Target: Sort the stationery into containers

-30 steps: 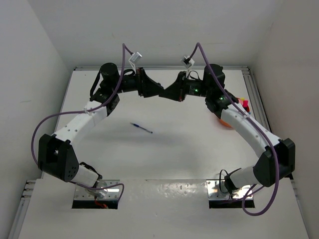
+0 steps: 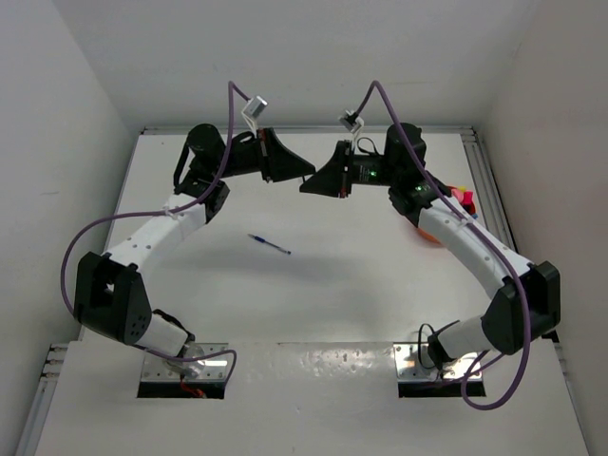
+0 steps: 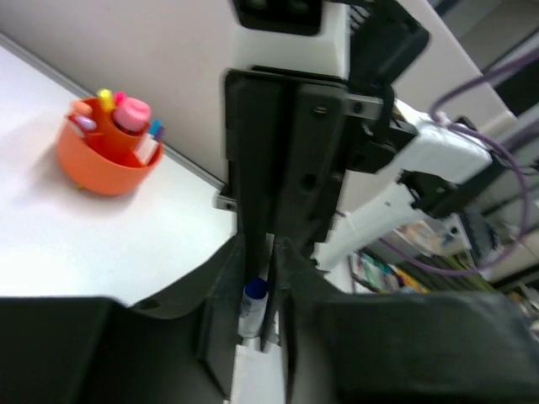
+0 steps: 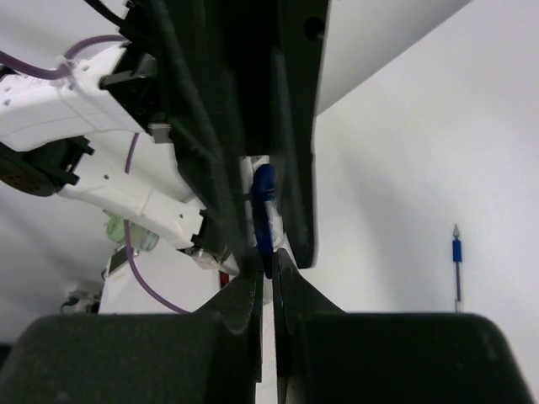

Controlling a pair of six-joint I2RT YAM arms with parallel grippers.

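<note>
My left gripper and right gripper meet tip to tip above the table. In the left wrist view, a blue-capped pen is upright in my left gripper's fingers; its blue end shows in the right wrist view, just at the tips of my shut right gripper. Whether the right fingers touch it is unclear. A blue pen lies on the table below. An orange pot with pens and markers stands at the right, partly hidden from above by the right arm.
The white table is clear in front and at the left. Its rail and walls border the back and sides. Purple cables loop along both arms.
Both grippers have shifted very slightly toward the front over the last second, the right one also to the left. The loose pen and pot have stayed put.
</note>
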